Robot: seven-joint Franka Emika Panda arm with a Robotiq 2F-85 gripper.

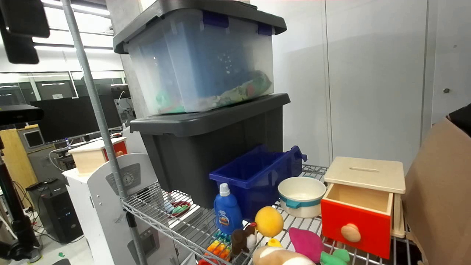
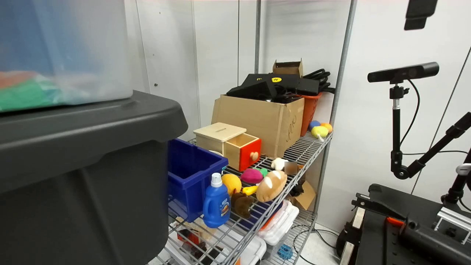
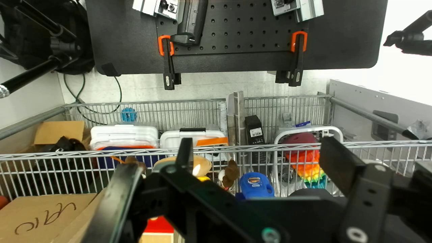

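In the wrist view my gripper stands open, its two dark fingers wide apart with nothing between them. Past the fingers the wire shelf shows, with a blue detergent bottle (image 3: 257, 185) in the gap. On that shelf in exterior view 1 are the same bottle (image 1: 227, 214), a yellow-orange ball (image 1: 269, 221), a magenta vegetable toy (image 1: 306, 243), a bread toy (image 1: 280, 257) and a cream pot (image 1: 302, 211) with a teal band. A wooden box (image 1: 365, 169) has its red-fronted drawer (image 1: 356, 225) pulled out; no contents show inside. Both exterior views show the gripper's fingertips at the top edge.
A blue bin (image 1: 259, 174) stands behind the bottle, beside stacked storage tubs (image 1: 212, 145). A cardboard box (image 2: 247, 112) borders the wooden box. In the wrist view, a black perforated table (image 3: 239, 30) lies across a floor gap from the shelf's wire edge (image 3: 364, 144).
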